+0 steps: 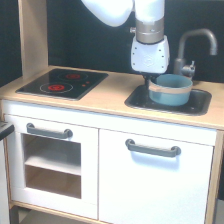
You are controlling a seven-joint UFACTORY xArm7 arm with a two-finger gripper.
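A blue-green pot (pixel 172 91) is at the sink (pixel 203 102) on the right of the counter, covering much of the basin. Whether it rests on the bottom or hangs slightly above is hard to tell. My gripper (pixel 149 78) points down at the pot's left side. The fingers are small and dark against the background, but the gripper appears shut on the pot's handle.
A dark faucet (pixel 185 55) rises close behind the pot. The black stovetop (pixel 63 84) with red rings lies bare at left. Between stove and sink the wooden counter (pixel 110 92) is clear. Below are an open-fronted oven (pixel 52 165) and a white cabinet door (pixel 150 185).
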